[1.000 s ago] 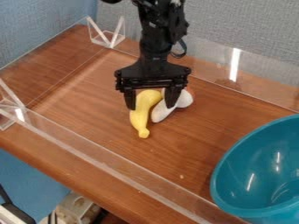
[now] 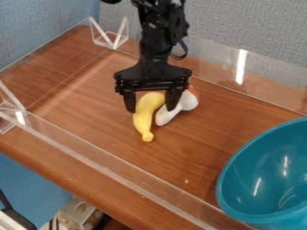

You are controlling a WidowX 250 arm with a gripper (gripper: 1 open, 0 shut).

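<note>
My black gripper (image 2: 151,101) hangs over the middle of the wooden table, its two fingers apart, one on the left and one on the right above a yellow banana-like object (image 2: 146,122). That object lies on the table, its upper part partly behind the gripper. A white rounded object (image 2: 178,109), with some pink at its back, lies just right of it, partly hidden by the right finger. I cannot tell whether the fingers touch either object.
A large teal bowl (image 2: 267,184) stands at the lower right. Clear plastic walls edge the table (image 2: 90,94), with white brackets at the left and back left. The left part of the tabletop is free.
My gripper has shifted slightly left in the view since a second ago. The objects on the table look in place.
</note>
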